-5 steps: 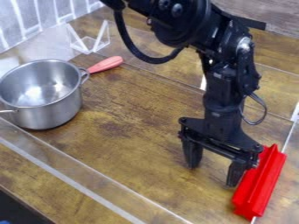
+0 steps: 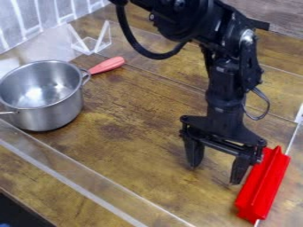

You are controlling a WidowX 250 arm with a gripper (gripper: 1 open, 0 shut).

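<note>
My black gripper [image 2: 215, 161] hangs low over the wooden table on the right, fingers spread open with nothing visible between them. A red tray-like object [image 2: 263, 184] lies just right of it along the table's right side, close to the right finger. A steel pot [image 2: 39, 96] with handles sits at the left.
A red-handled utensil [image 2: 105, 66] lies behind the pot, next to a clear plastic piece [image 2: 48, 43] at the back left. The wooden table [image 2: 124, 164] is bare in the middle and front left.
The arm and gripper have shifted very slightly up; the other objects look unchanged.
</note>
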